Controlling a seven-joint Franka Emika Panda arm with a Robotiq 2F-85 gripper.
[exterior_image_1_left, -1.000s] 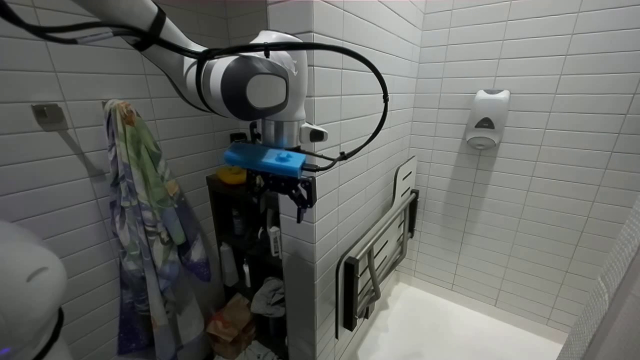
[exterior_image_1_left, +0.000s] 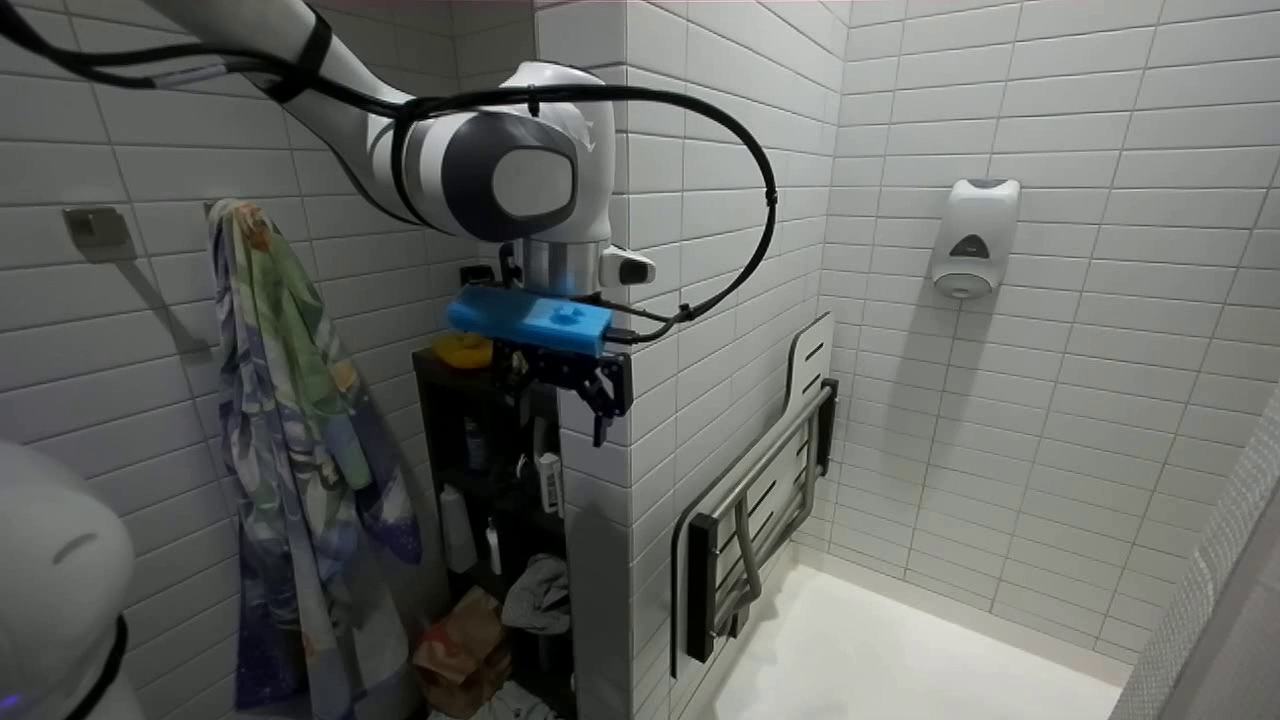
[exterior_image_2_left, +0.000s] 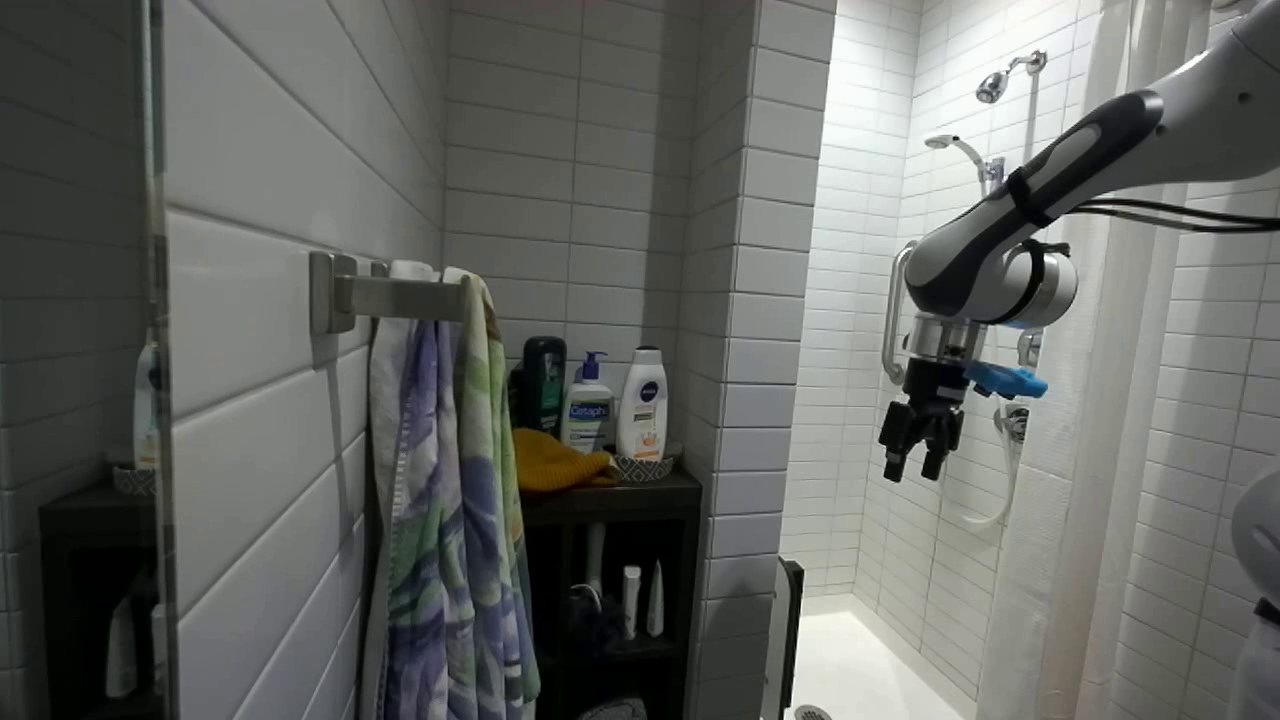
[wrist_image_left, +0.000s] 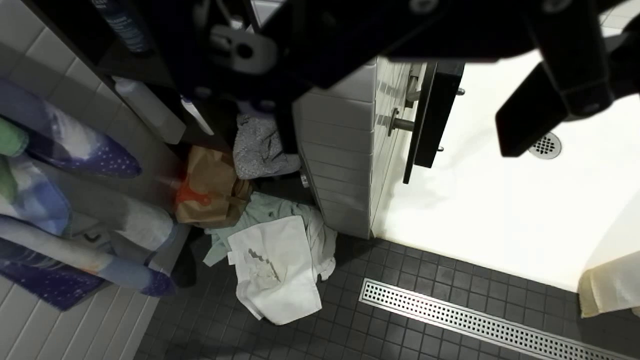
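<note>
My gripper (exterior_image_2_left: 914, 466) hangs in mid-air, pointing down, near the entrance to the shower. Its two black fingers stand apart, and nothing shows between them; it is open. In the wrist view, one finger (wrist_image_left: 528, 123) appears over the white shower floor, with the other side of the gripper over the shelf and wall corner. A patterned purple and green towel (exterior_image_1_left: 314, 456) hangs on the left wall, away from the gripper. On the dark shelf (exterior_image_2_left: 609, 494) stand a pump bottle (exterior_image_2_left: 587, 414), a white bottle (exterior_image_2_left: 643, 408) and a dark green bottle (exterior_image_2_left: 543, 386).
A folded shower seat (exterior_image_1_left: 768, 504) juts from the tiled wall corner. Below lie a brown paper bag (wrist_image_left: 210, 186) and a white cloth (wrist_image_left: 276, 270) on the dark floor. A shower curtain (exterior_image_2_left: 1056, 480) hangs behind the arm. A soap dispenser (exterior_image_1_left: 975, 240) is on the far wall.
</note>
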